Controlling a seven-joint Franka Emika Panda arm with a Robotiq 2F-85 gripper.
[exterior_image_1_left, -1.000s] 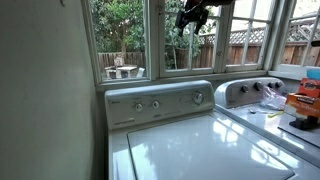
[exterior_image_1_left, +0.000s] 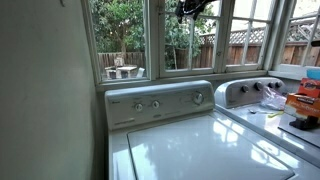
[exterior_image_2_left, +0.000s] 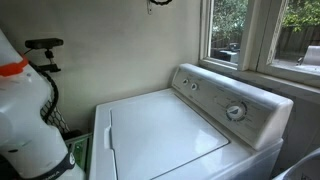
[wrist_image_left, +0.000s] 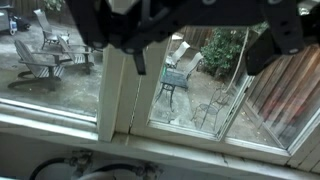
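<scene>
My gripper (exterior_image_1_left: 188, 15) hangs high at the top edge of exterior view 1, in front of the window and above the washer. In the wrist view my gripper is open, its dark, blurred fingers (wrist_image_left: 125, 30) spread wide with only window and yard between them. Below it stands a white washer with a closed lid (exterior_image_1_left: 200, 150) and a control panel (exterior_image_1_left: 160, 105) with knobs. Exterior view 2 shows the same lid (exterior_image_2_left: 160, 135) bare, with a dial (exterior_image_2_left: 236, 112) on the panel.
To the right is a second white machine (exterior_image_1_left: 240, 94), bearing an orange box (exterior_image_1_left: 304, 98) and a clear plastic bag (exterior_image_1_left: 273, 98). The window frame (wrist_image_left: 122, 85) and sill (wrist_image_left: 200, 157) lie close ahead; hoses (wrist_image_left: 62, 162) run below. A wall (exterior_image_1_left: 45, 90) borders the left.
In exterior view 1 my gripper has risen a little toward the top edge. The washer and the things on the right machine stay where they were.
</scene>
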